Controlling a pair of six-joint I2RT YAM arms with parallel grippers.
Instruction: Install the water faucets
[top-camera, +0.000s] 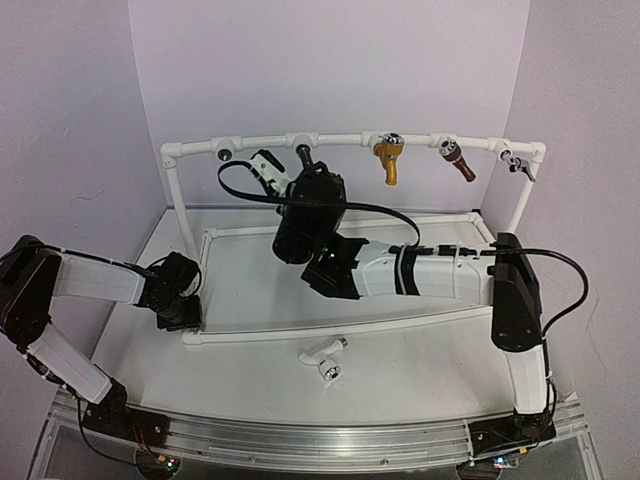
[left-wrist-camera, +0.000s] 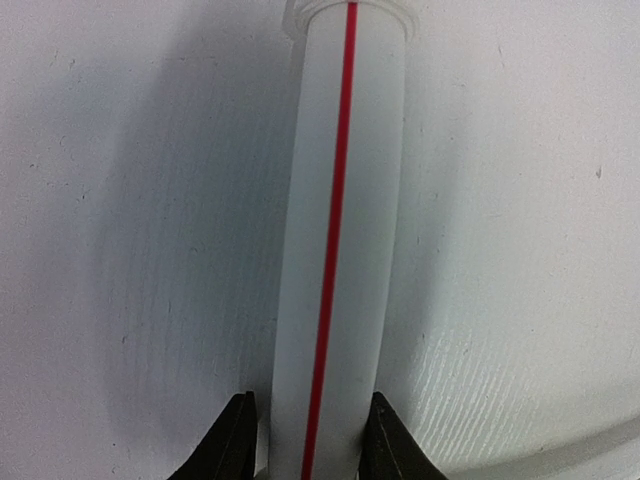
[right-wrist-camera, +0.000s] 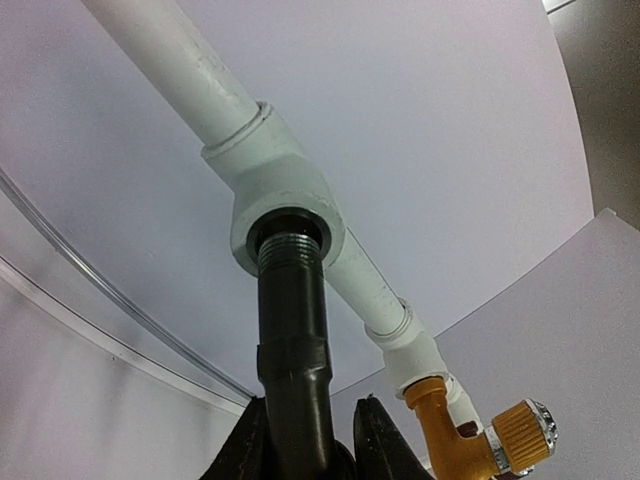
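Note:
In the right wrist view, a black faucet (right-wrist-camera: 293, 340) stands between the fingers of my right gripper, which is shut on it. Its threaded end meets the dark mouth of a white tee fitting (right-wrist-camera: 285, 195); threads still show, and whether they have engaged cannot be told. From above, the faucet's dark stem (top-camera: 304, 155) lies at the second tee from the left. My left gripper is shut around a white pipe (left-wrist-camera: 365, 200) with a red stripe, at the stand's front left corner. A white faucet (top-camera: 318, 356) with a chrome end lies on the table.
Along the upper white pipe (top-camera: 260, 142) sit a yellow faucet (top-camera: 388, 160), a brown faucet (top-camera: 456, 160) and a chrome-handled tap (top-camera: 519, 165). The far-left tee (top-camera: 224, 154) holds no faucet. Front table space beside the white faucet is clear.

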